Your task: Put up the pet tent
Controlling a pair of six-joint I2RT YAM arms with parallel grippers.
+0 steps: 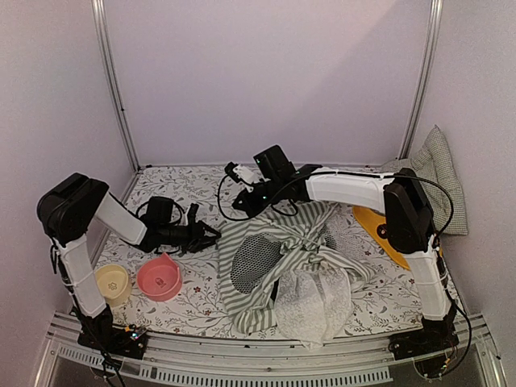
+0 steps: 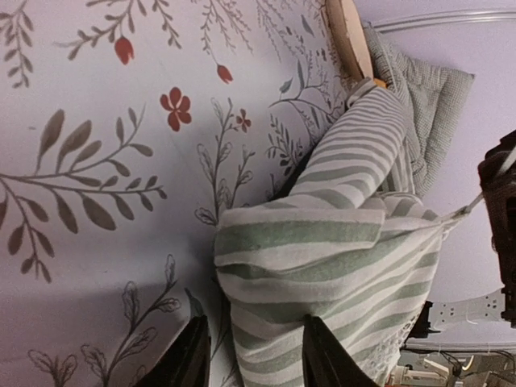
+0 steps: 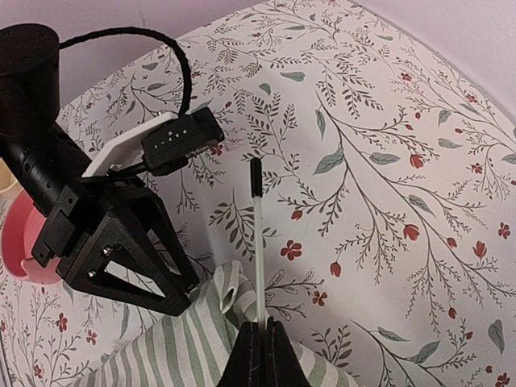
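Observation:
The striped tent fabric (image 1: 242, 310) with mesh panels and white sheer part lies loosely bunched on the floral mat. My left gripper (image 1: 208, 237) is open at its left edge; in the left wrist view a folded striped corner (image 2: 294, 238) sits just beyond the fingers. My right gripper is shut at the fabric's upper left, a thin white pole (image 3: 258, 242) with black tip in line with its fingers, apparently held, rising past the left gripper in the right wrist view.
A pink bowl (image 1: 158, 278) and cream bowl (image 1: 113, 282) sit front left. An orange board (image 1: 371, 219) and grey cushion (image 1: 443, 177) are at right. The back left of the mat is clear.

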